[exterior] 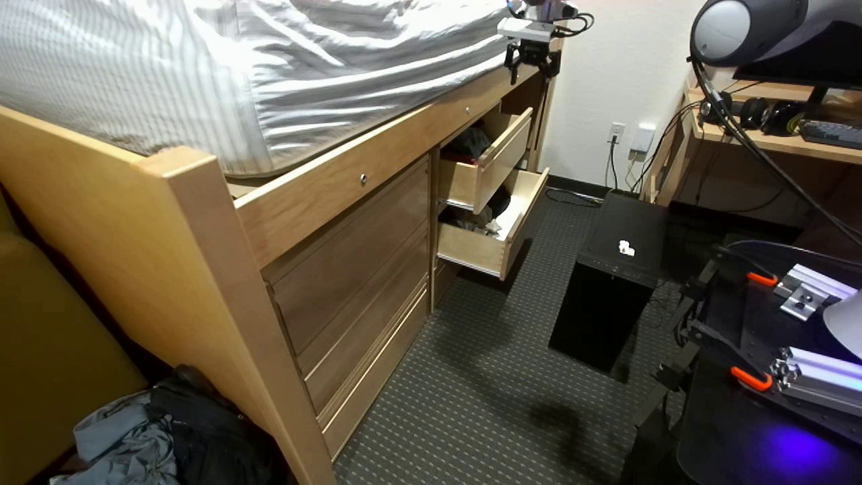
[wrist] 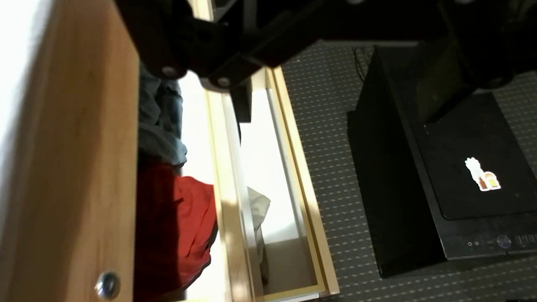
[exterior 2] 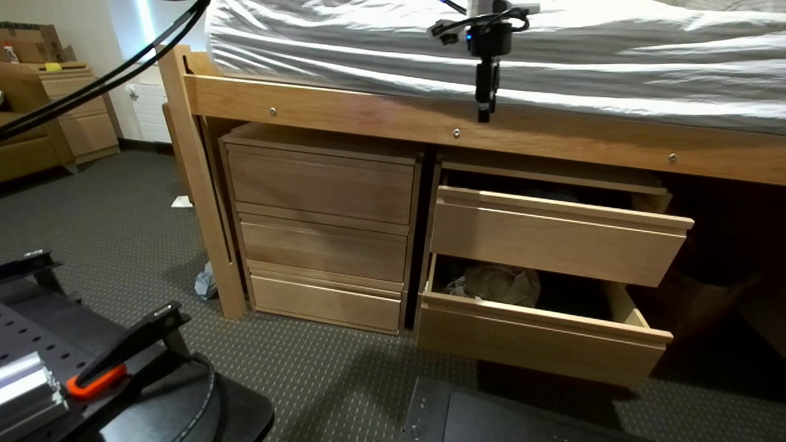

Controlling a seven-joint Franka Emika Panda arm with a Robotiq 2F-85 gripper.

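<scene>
High above the drawers my gripper [exterior: 533,74] hangs with its two fingers spread apart and nothing between them. In the wrist view the dark fingers [wrist: 243,105] stand wide of each other over the lower drawer's edge and the floor. The upper drawer [exterior 2: 556,236] is pulled out, with red cloth [wrist: 188,216] and grey-blue cloth [wrist: 163,118] inside. Beneath it the lower drawer [exterior 2: 541,335] is also pulled out, further than the upper one, and holds a tan cloth [exterior 2: 502,284]. My gripper touches neither drawer.
Along the bed [exterior: 355,182] runs a wooden rail close to my gripper. A black computer case [exterior: 610,267] stands on the carpet opposite the drawers. Closed drawers [exterior 2: 320,188] sit to the left. A black table [exterior: 776,420] with clamps is at the right.
</scene>
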